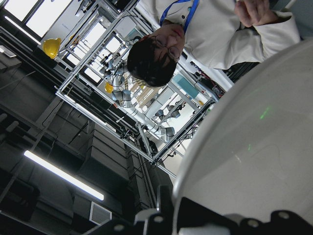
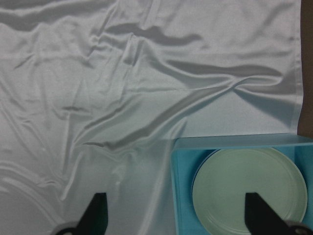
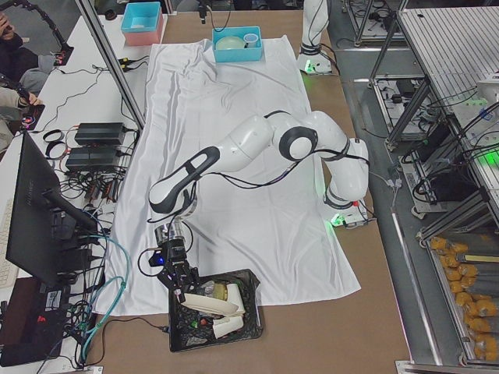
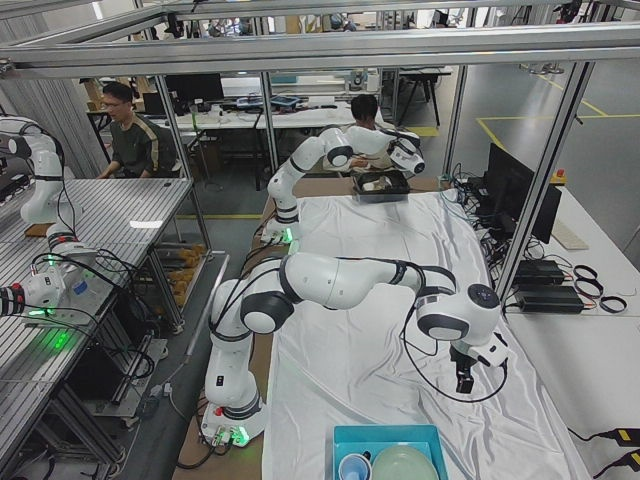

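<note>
My left gripper (image 3: pixel 181 282) is shut on a white plate (image 3: pixel 203 304), which it holds tilted on edge over a black bin (image 3: pixel 187 335) in the camera left view; the plate (image 1: pixel 249 142) fills the right of the left wrist view. The bin holds several white items and other small things, hard to tell. My right gripper (image 4: pixel 465 375) hangs over the white cloth beside a blue bin (image 4: pixel 385 435), open with nothing between its fingers. In that bin lie a pale green plate (image 2: pixel 249 191) and a light blue cup (image 4: pixel 355 470).
The cloth (image 3: pixel 249 234) is clear between the bins. A monitor (image 3: pixel 39 226), cables and black boxes crowd the side desk. Metal frame posts stand beside the work surface. A person (image 1: pixel 156 58) sits near my left gripper's end.
</note>
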